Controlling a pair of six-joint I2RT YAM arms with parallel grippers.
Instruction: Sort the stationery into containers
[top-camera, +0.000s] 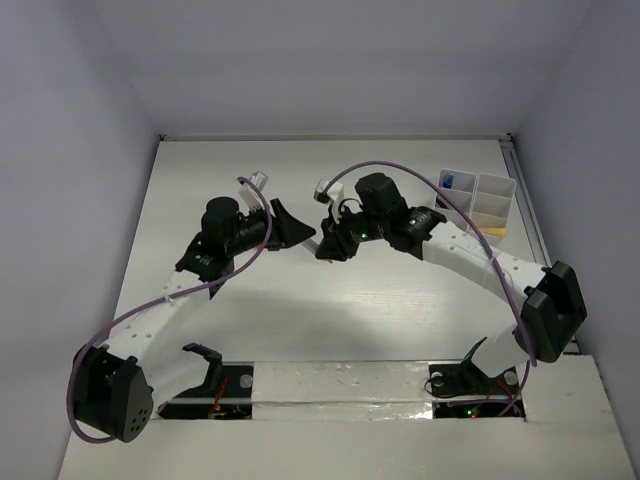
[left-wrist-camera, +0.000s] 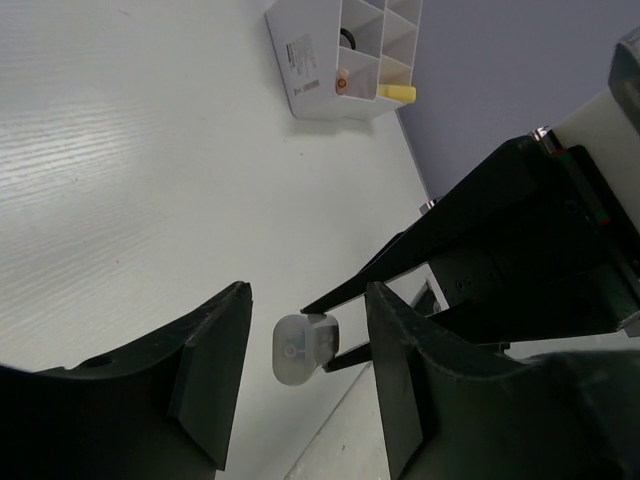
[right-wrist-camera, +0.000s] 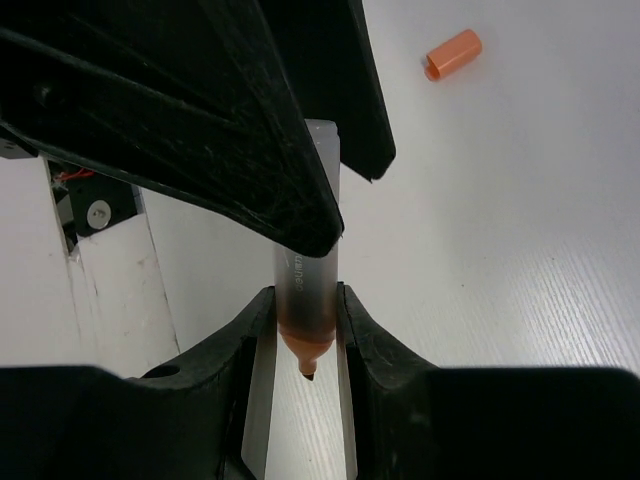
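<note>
My right gripper (top-camera: 337, 240) is shut on a translucent pen with an orange tip (right-wrist-camera: 306, 290), held over the middle of the table, its barrel's end (left-wrist-camera: 296, 348) pointing toward my left gripper. My left gripper is part open around that end, its fingers reaching past it on either side. A small orange cap (right-wrist-camera: 453, 54) lies loose on the table. The white compartment container (top-camera: 478, 186) stands at the back right, holding a blue item (top-camera: 448, 181) and, at its front, a yellow item (top-camera: 495, 231).
Bare table (top-camera: 270, 170) surrounds both grippers, with clear room at the back and left. Walls border both sides and the back. The two arms face each other closely at the centre.
</note>
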